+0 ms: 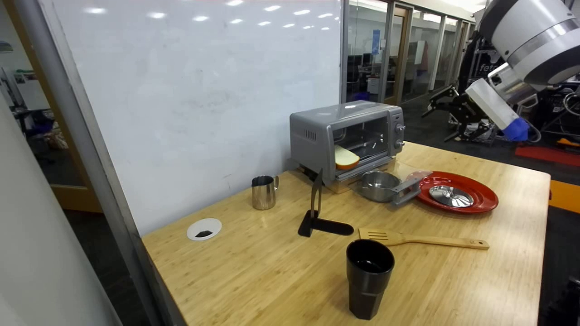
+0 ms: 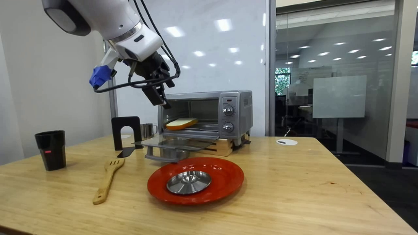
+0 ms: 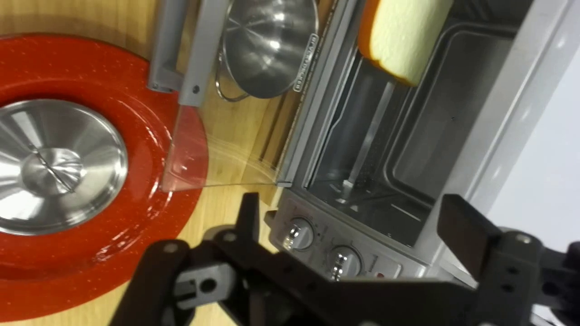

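Observation:
My gripper stands open in the air, with nothing between its fingers; in exterior view 1 the gripper [image 1: 441, 126] is well above the table. A grey toaster oven [image 2: 205, 94] sits at the back with its glass door folded down. Inside, a bread slice [image 3: 408, 40] with an orange-brown crust rests near one end of the opening. Under the lowered door is a steel bowl [image 3: 270, 46]. A red plate [image 2: 227, 178] holds a round steel lid [image 2: 188, 182], and the door's corner overhangs the plate's edge in the wrist view.
A wooden spatula [image 1: 435, 241], a black cup [image 1: 369, 280], a black upright stand [image 1: 326, 225] and a steel pitcher [image 1: 264, 193] are on the table [image 1: 261, 261]. A whiteboard [image 1: 206, 98] rises behind. Bare table lies right of the plate in exterior view 2.

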